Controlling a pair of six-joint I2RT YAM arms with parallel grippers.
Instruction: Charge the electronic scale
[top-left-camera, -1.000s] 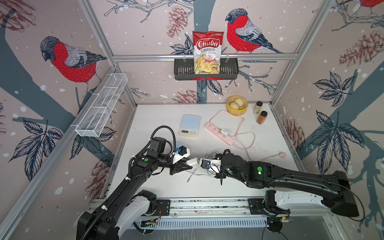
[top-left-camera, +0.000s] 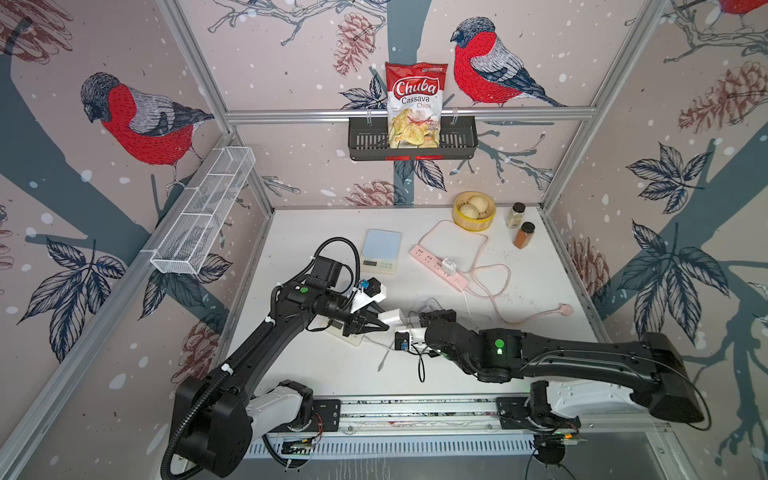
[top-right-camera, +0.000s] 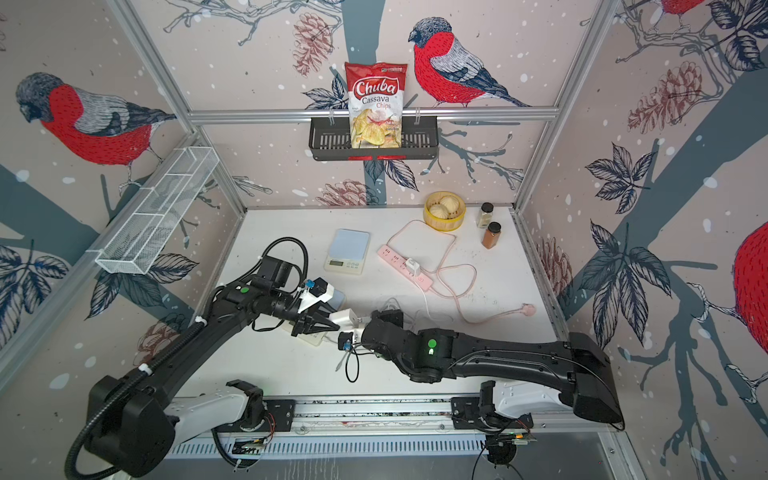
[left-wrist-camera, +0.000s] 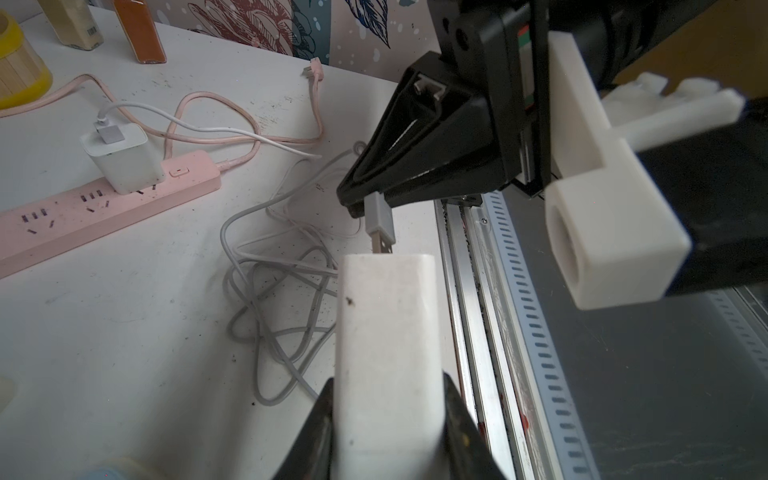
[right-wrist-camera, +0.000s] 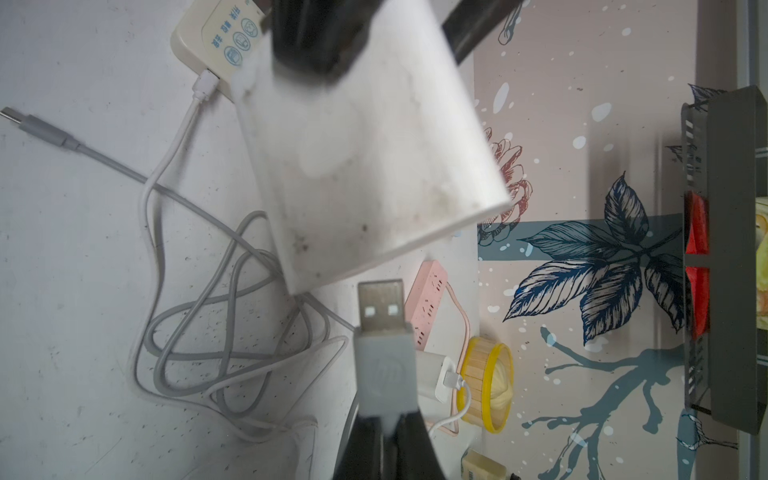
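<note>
A white charger block (left-wrist-camera: 388, 344) is clamped in my left gripper (top-left-camera: 382, 320), held above the table. Facing it, my right gripper is shut on a grey USB plug (right-wrist-camera: 385, 364). The plug's metal end points at the block; in the left wrist view the USB plug (left-wrist-camera: 379, 220) is right by the block's far end, and whether it touches cannot be told. In the right wrist view the charger block (right-wrist-camera: 368, 152) lies just beyond the metal tip. One electronic scale (right-wrist-camera: 216, 36) has a white cable in its side; another scale (top-left-camera: 381, 252) lies farther back.
A pink power strip (top-left-camera: 438, 267) carries a white charger (left-wrist-camera: 124, 156) with a cable. Grey and white cables (right-wrist-camera: 232, 328) lie coiled on the table below the grippers. A yellow steamer basket (top-left-camera: 473, 211) and two spice jars (top-left-camera: 524, 234) stand at the back right.
Both arms have shifted slightly, the right gripper turning and moving a little left and lower. The left gripper has come slightly right and up, the block still in it.
</note>
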